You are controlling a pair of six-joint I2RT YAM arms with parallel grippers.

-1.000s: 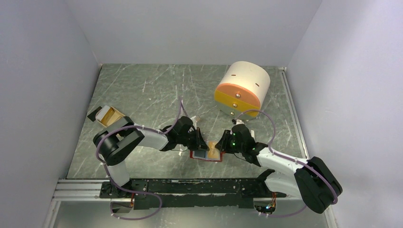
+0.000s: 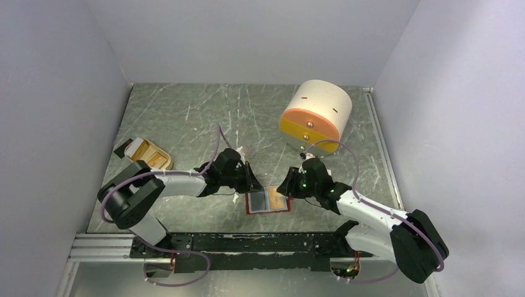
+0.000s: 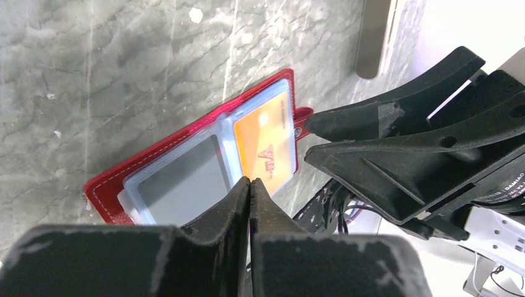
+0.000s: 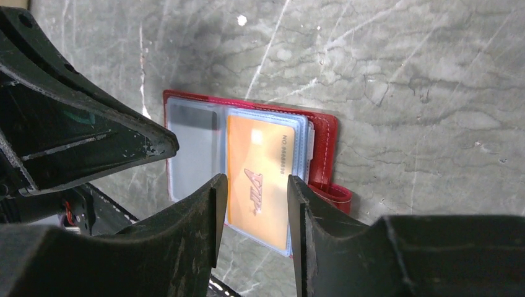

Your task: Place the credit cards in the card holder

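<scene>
The red card holder lies unfolded on the table between both grippers. An orange card lies flat in its right clear pocket. Dark grey fills most of the left pocket; whether that is a card I cannot tell. Low over the holder's left half, my left gripper has its fingertips together, and nothing shows between them. My right gripper is part open above the holder's right side. In the right wrist view its two fingers stand apart, with the orange card's face visible beneath the gap.
A rounded cabinet with coloured drawers stands at the back right. To the left sits a tan open box beside a dark flat piece. The table behind the holder is bare.
My left gripper has drawn back leftward, uncovering more of the holder's left half. The holder has slid slightly left, and the right gripper has shifted a little the same way.
</scene>
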